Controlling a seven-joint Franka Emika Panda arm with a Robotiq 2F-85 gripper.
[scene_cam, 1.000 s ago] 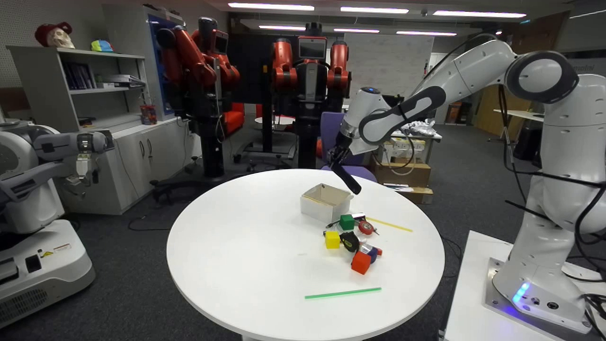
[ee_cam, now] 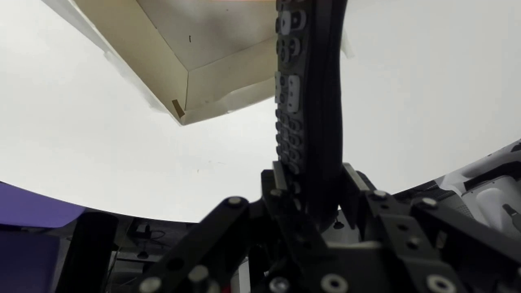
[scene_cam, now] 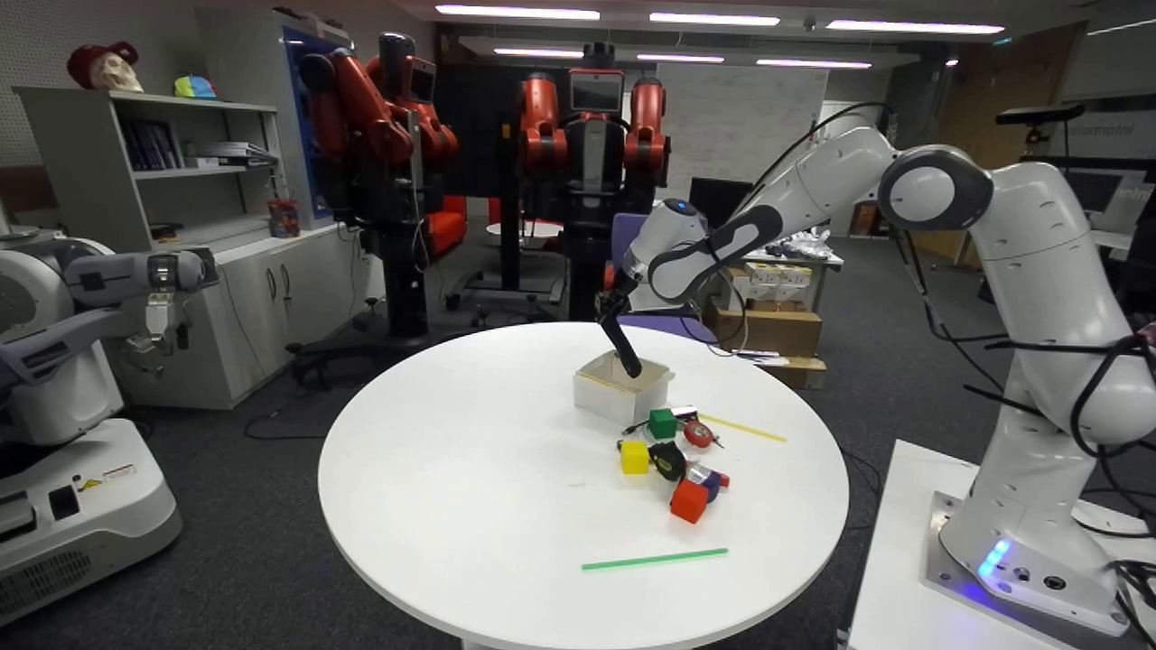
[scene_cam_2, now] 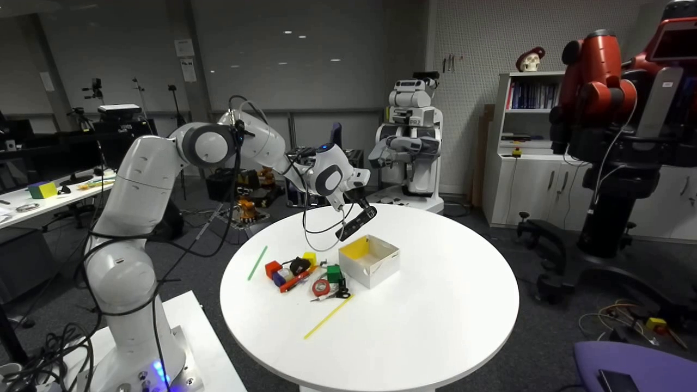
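Note:
A black remote control with grey buttons is pinched at one end between the fingers of my gripper. It slants downward from the gripper, its lower end over the open cardboard box in exterior view 1. From the opposite side, the remote appears above the rim of the white box. Part of the box's inside shows in the wrist view, and the remote hides its right side. What little of the box floor I see looks bare.
Beside the box lie a green cube, a yellow cube, a red cube, a black tape measure and a red tape roll. A yellow stick and a green stick lie apart. The table's left half is clear.
The arm has swung left in exterior view 1, carrying the remote from beyond the box's right edge to over its opening. The box and the table items have stayed put.

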